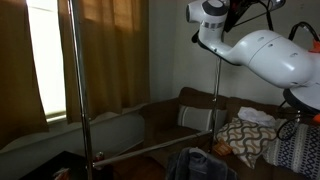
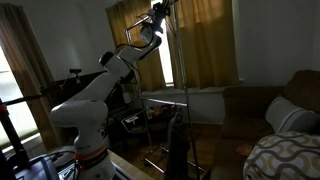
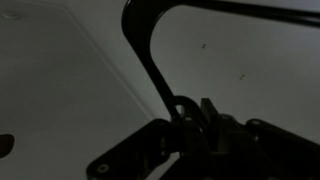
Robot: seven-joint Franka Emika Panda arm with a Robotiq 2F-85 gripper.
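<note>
A dark, smooth, curved piece that looks like a clothes hanger [image 3: 150, 58] runs up from my gripper in the wrist view, bends at the upper left and stretches along the top to the right edge. The gripper is shut on its lower part; the fingertips are dark and hard to make out. In exterior view 2 the gripper [image 2: 160, 10] is raised high, close to the top of a metal rack [image 2: 184, 80]. Exterior view 1 cuts off most of it at the upper edge. A dark denim-like garment [image 1: 200, 166] is low by the rack.
A brown sofa [image 1: 190, 118] with patterned cushions [image 1: 245, 138] stands behind the rack. Brown curtains [image 1: 112, 50] flank a bright window [image 1: 46, 50]. The rack's upright pole [image 1: 80, 85] and low crossbar [image 1: 150, 148] are obstacles. Pale ceiling surfaces fill the wrist view's background.
</note>
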